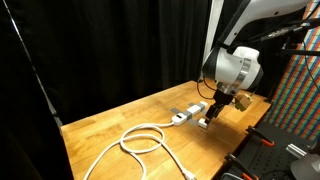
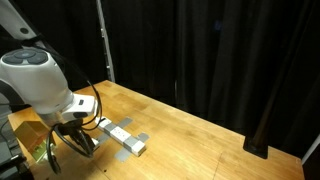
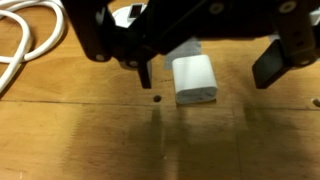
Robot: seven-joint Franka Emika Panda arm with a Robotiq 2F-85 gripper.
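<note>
A small white block (image 3: 195, 80) lies on the wooden table, seen in the wrist view between the spread fingers of my gripper. It sits closer to the left finger (image 3: 146, 75), with a wider gap on the right. In exterior view 1 the block (image 1: 203, 123) is just below the gripper (image 1: 210, 116), near the table's right side. The fingers are open and hold nothing. In exterior view 2 the gripper (image 2: 86, 147) is low over the table, and the block is not clearly visible there.
A white power strip (image 1: 190, 113) lies beside the block, its white cable (image 1: 130, 138) looping leftward over the table. The power strip (image 2: 124, 139) also shows in exterior view 2. Greyish patches mark the tabletop near it. Much of the table (image 2: 210, 145) away from the arm is bare.
</note>
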